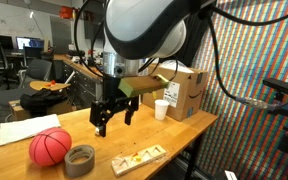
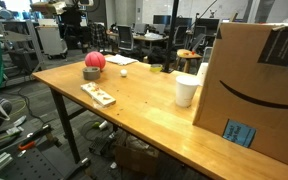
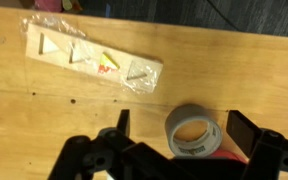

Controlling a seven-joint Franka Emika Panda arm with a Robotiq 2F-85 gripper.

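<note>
My gripper [image 1: 114, 122] hangs open above the table, with nothing held between its fingers. In the wrist view, a grey roll of tape [image 3: 174, 126] lies below the gap, nearer the right finger. The red ball [image 1: 50, 147] rests beside the roll; only a sliver of it shows in the wrist view. A pale wooden board [image 3: 94, 55] with triangular cut-outs lies toward the top left there, a small yellow piece [image 3: 109, 62] on it. Exterior view 2 shows a small white ball [image 2: 124, 73] farther along the table.
A white cup [image 2: 186, 90] and a large cardboard box [image 2: 254, 90] stand at the other end of the table [image 2: 144, 105]. White paper [image 1: 21, 130] lies behind the red ball. Bare tabletop stretches between the board and the cup.
</note>
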